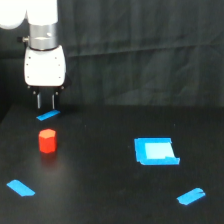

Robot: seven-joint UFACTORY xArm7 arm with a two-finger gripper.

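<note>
A red block [47,141], six-sided in outline, stands on the black table at the left. My gripper [46,102] hangs behind and above it, pointing down, clear of the block. Its two dark fingers are apart by a narrow gap, and I see nothing between them. Toward the right lies a blue square [139,150] with a white middle [158,151], flat on the table and well away from the gripper.
Strips of blue tape lie at the front left [20,188], at the front right [191,197] and behind the red block [48,115]. A dark curtain [140,50] hangs at the back. Bare table stretches between block and square.
</note>
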